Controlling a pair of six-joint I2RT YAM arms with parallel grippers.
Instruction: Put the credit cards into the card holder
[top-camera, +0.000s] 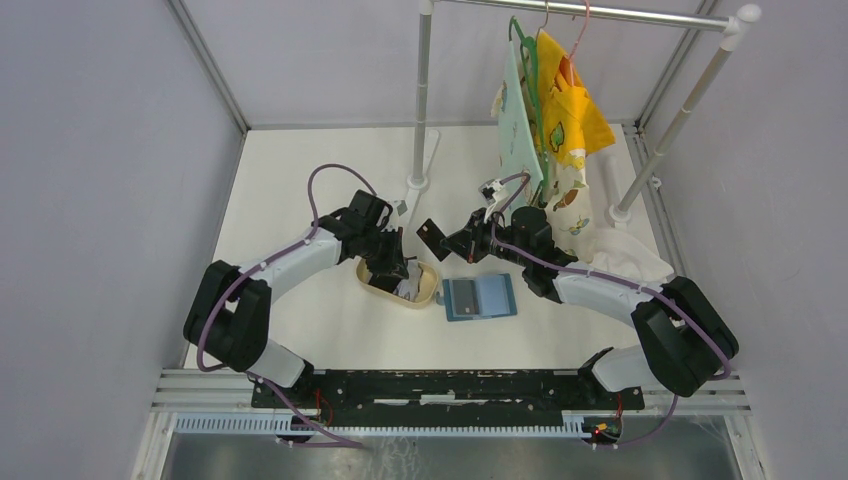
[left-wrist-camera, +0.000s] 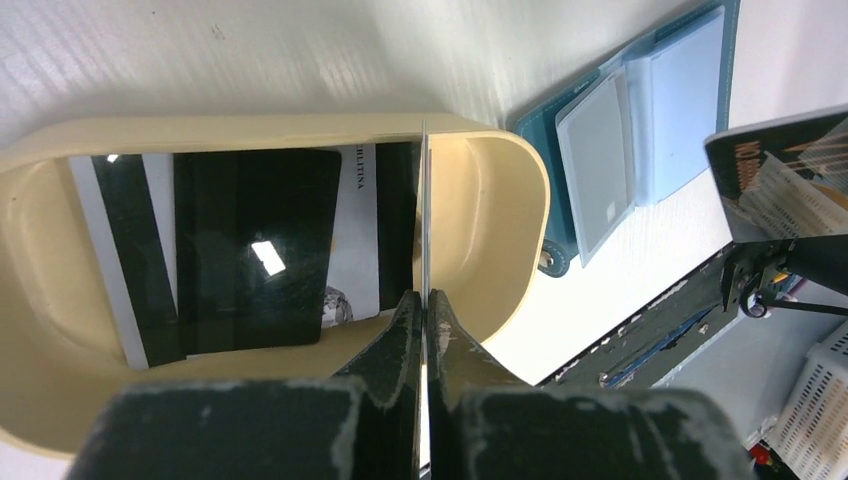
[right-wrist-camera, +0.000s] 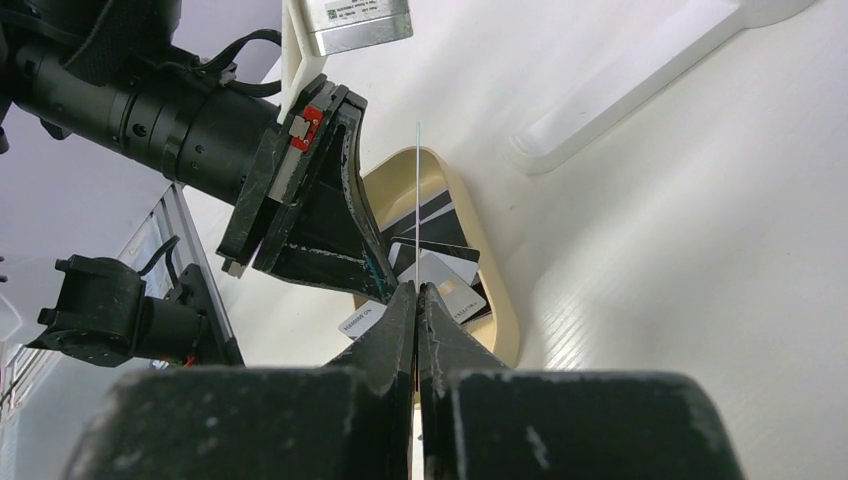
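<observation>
Over the beige bin (top-camera: 428, 295), my left gripper is shut on a thin card (left-wrist-camera: 425, 200), seen edge-on. Several black and white cards (left-wrist-camera: 260, 240) lie overlapping inside the bin. To the right, my right gripper (top-camera: 449, 243) is shut on a black card (top-camera: 432, 240), raised above the table; its edge (right-wrist-camera: 418, 200) shows as a thin upright line in the right wrist view. The blue card holder (top-camera: 480, 297) lies open on the table, below the right gripper in the top view, with clear sleeves (left-wrist-camera: 600, 150) visible.
A white rack (top-camera: 421, 110) stands behind the bin, its foot (right-wrist-camera: 630, 90) on the table. Yellow clothes (top-camera: 572, 110) hang at the back right, close to the right arm. The table in front of the bin and holder is clear.
</observation>
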